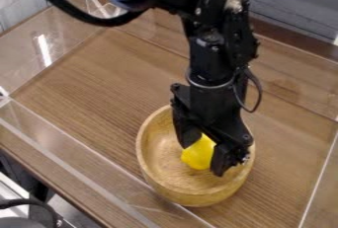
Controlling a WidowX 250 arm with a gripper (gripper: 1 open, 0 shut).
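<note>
My black gripper (pixel 211 141) reaches down into a round wooden bowl (pixel 172 178) near the front middle of the table. Its fingers are open around or just over a yellow object (pixel 199 155) lying in the bowl, which they partly hide. Whether they touch it I cannot tell.
The wooden table (pixel 93 84) is bare to the left and back of the bowl, and on the right. Clear edging runs along its front left, with black cables beyond at the lower left. A dark cable loops across the top left from the arm.
</note>
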